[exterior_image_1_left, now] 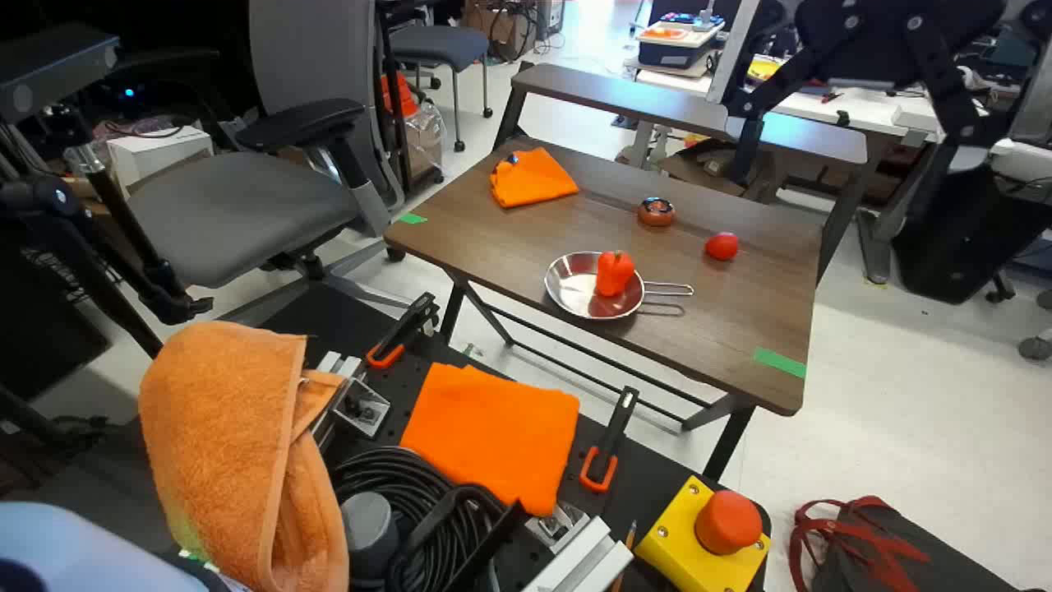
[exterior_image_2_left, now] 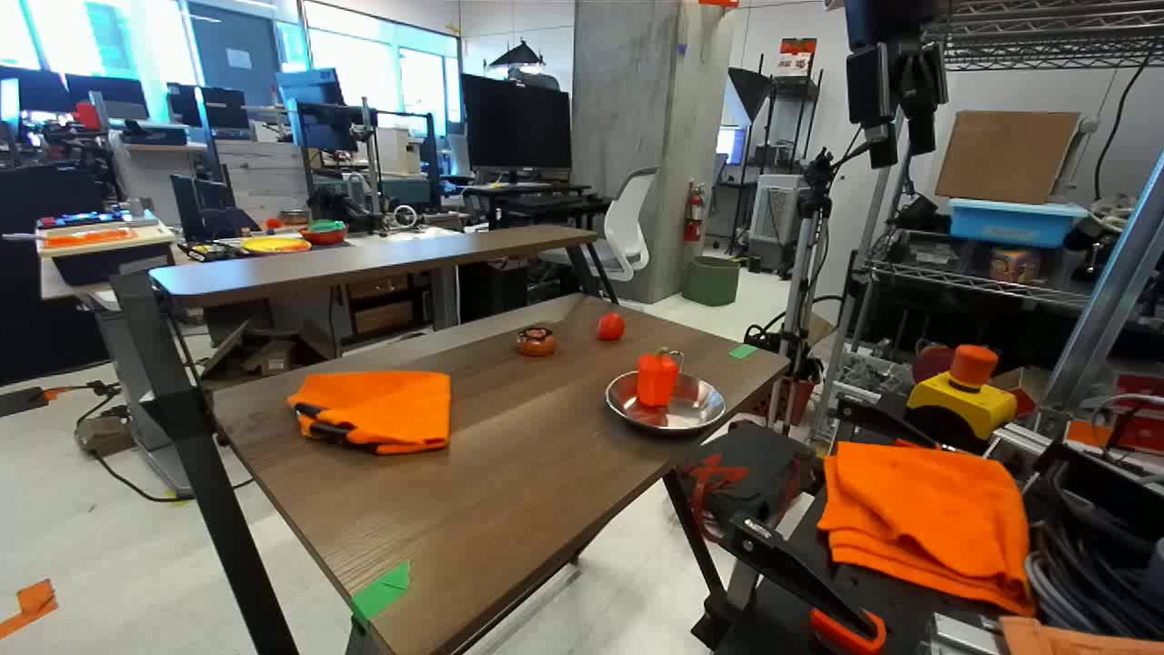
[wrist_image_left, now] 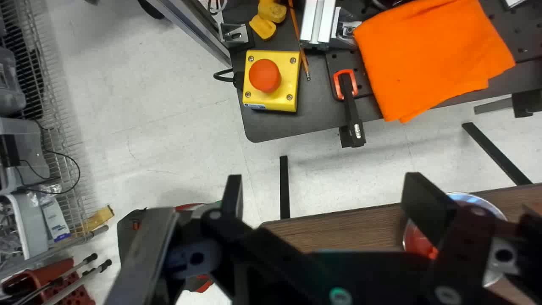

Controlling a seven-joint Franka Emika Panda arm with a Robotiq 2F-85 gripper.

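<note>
My gripper stands open, its fingers wide apart and nothing between them. Exterior view 1 shows the gripper [exterior_image_1_left: 846, 168] high up at the right, raised above the table. On the brown table [exterior_image_1_left: 493, 232] sits a shiny metal pan [exterior_image_1_left: 567, 286] with an orange-red bell pepper [exterior_image_1_left: 615, 273] upright inside it. A red tomato [exterior_image_1_left: 722, 246] lies beyond the pan, and a small brown round container [exterior_image_1_left: 656, 211] with a dark top is left of the tomato. Toward the far left, a folded orange cloth [exterior_image_2_left: 376, 404] rests on the tabletop. In the wrist view a finger partly covers the pan [wrist_image_left: 472, 198].
A raised shelf [exterior_image_1_left: 631, 97] runs along the table's back edge. Across a gap from the table's front edge, a black bench [wrist_image_left: 310, 119] holds a yellow emergency-stop box [wrist_image_left: 282, 96], clamps and another orange cloth [wrist_image_left: 432, 56]. Much of the tabletop's middle is bare.
</note>
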